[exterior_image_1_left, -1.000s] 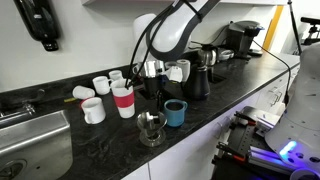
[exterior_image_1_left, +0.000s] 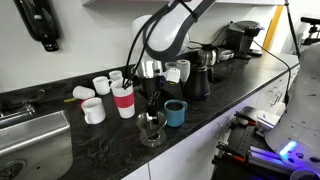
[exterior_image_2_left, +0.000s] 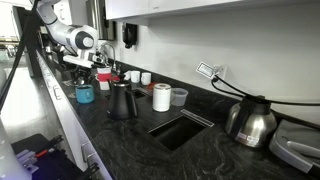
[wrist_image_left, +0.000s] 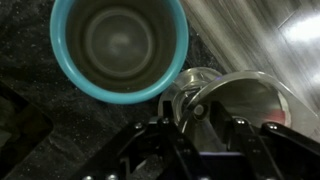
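Note:
A clear, shiny bowl-like vessel (exterior_image_1_left: 151, 137) stands near the counter's front edge in exterior view 1. Directly over it my gripper (exterior_image_1_left: 152, 112) reaches down from the arm. In the wrist view the vessel's curved rim (wrist_image_left: 240, 76) passes near the fingers, and my gripper has its two fingertips apart. Whether they touch the vessel cannot be made out. The teal mug (wrist_image_left: 122, 98) sits beside the vessel, open side up and empty. Exterior view 2 shows the mug (exterior_image_2_left: 84, 95) at the counter's far left, with the vessel hard to distinguish there.
Behind stand a red-and-white cup (exterior_image_1_left: 124, 102) and several white mugs (exterior_image_1_left: 94, 111). A sink (exterior_image_1_left: 35, 146) lies at the left. Dark kettle (exterior_image_2_left: 122, 100) and paper roll (exterior_image_2_left: 162, 97) stand farther along the counter, whose near stretch (exterior_image_2_left: 190, 155) is clear.
My gripper has come down toward the clear vessel over the last second. The vessel, teal mug and other cups appear to stay in place.

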